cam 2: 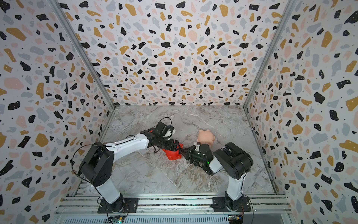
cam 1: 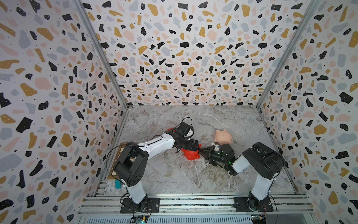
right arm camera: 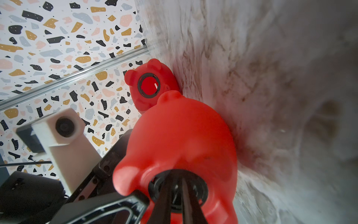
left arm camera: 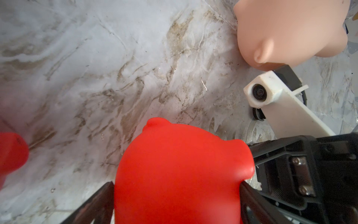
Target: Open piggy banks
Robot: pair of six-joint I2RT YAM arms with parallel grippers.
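Note:
A red piggy bank (cam 1: 191, 153) stands mid-table, filling the lower left wrist view (left arm camera: 179, 175). My left gripper is over it, open, with its fingers at either side of the body. My right gripper comes from the right, its narrow fingertips at the dark ringed plug on the bank's underside or end. Whether the tips grip the plug is unclear. A second red piggy bank (right arm camera: 149, 102) lies behind, mostly hidden by the left arm from above, with a dark ring round an opening. A pink piggy bank (cam 1: 223, 136) rests at back right.
A wooden board (cam 1: 113, 168) with a teal item (cam 1: 117, 183) is at the left edge, partly behind the left arm. The table's back and front centre are otherwise clear. Patterned walls bound the table.

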